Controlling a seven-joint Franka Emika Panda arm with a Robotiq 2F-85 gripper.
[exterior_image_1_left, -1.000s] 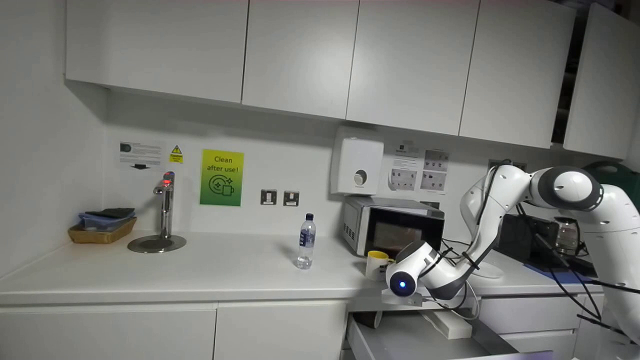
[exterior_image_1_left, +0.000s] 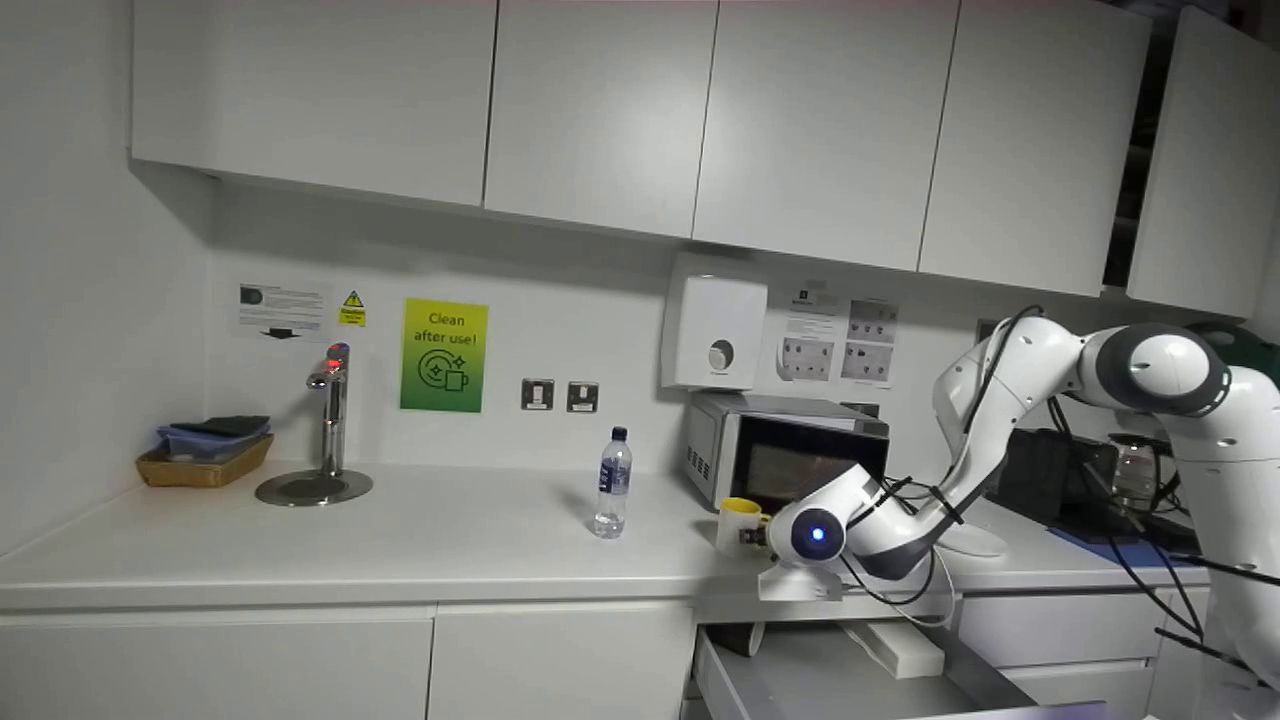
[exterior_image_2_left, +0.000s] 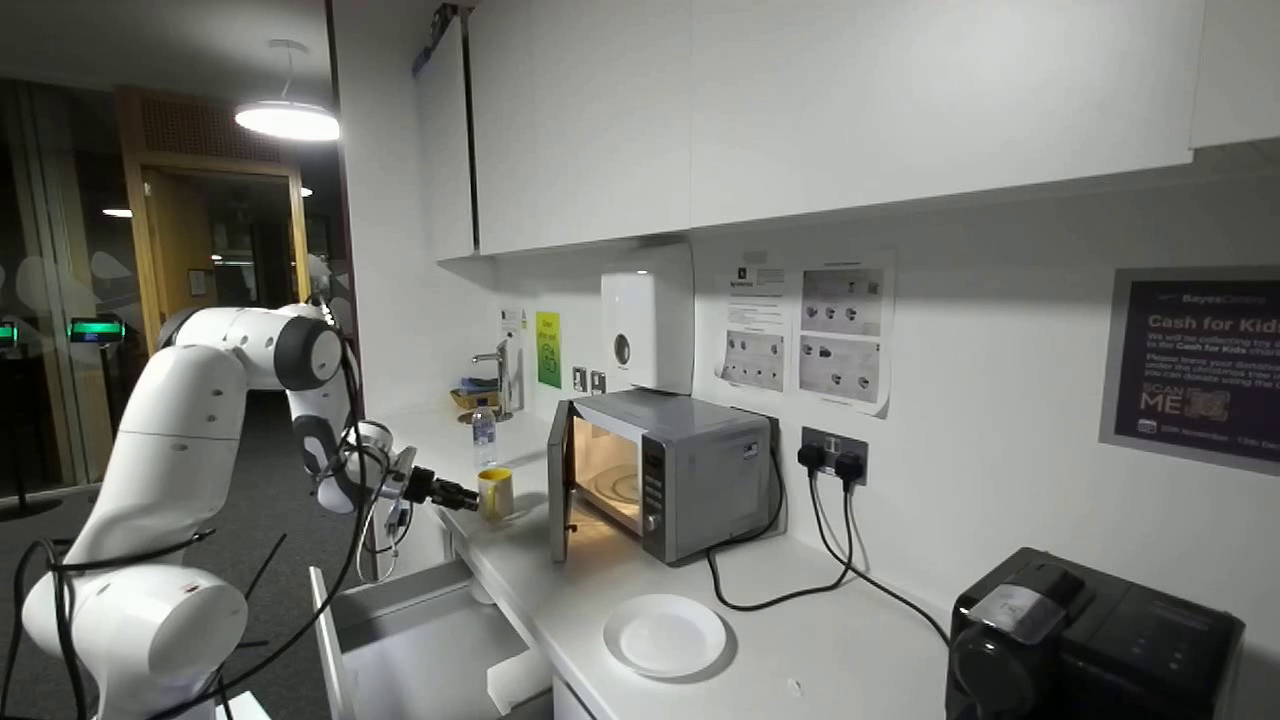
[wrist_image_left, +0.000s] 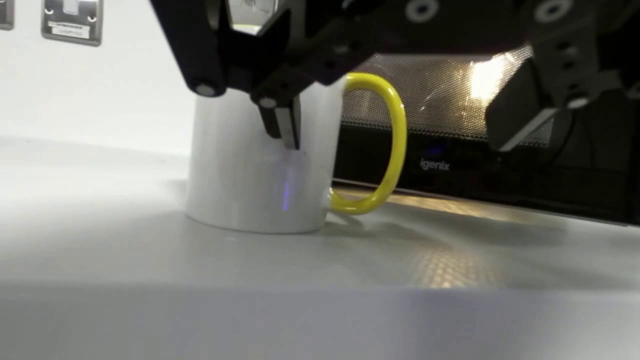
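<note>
A white mug (wrist_image_left: 258, 162) with a yellow inside and yellow handle (wrist_image_left: 396, 144) stands upright on the white counter (wrist_image_left: 120, 252). My gripper is open in the wrist view, with the handle between its spread fingers. One finger (wrist_image_left: 288, 123) overlaps the mug's body, while the other lies to the right of the handle, before the microwave door. Whether either touches the mug I cannot tell. In exterior view 2 the gripper (exterior_image_2_left: 471, 494) reaches to the mug (exterior_image_2_left: 495, 492) from the counter's front side.
A microwave (exterior_image_2_left: 708, 480) stands beside the mug, its door ajar and its inside lit. A water bottle (exterior_image_1_left: 612, 486) is to the mug's left. Below, a drawer (exterior_image_1_left: 816, 672) is pulled out. A white plate (exterior_image_2_left: 666, 634) lies nearer the coffee machine (exterior_image_2_left: 1092, 636). Left counter is mostly clear.
The mug sits slightly farther left in exterior view 1. The arm's wrist has risen and turned a little, and dark gripper parts now show in front of the mug.
</note>
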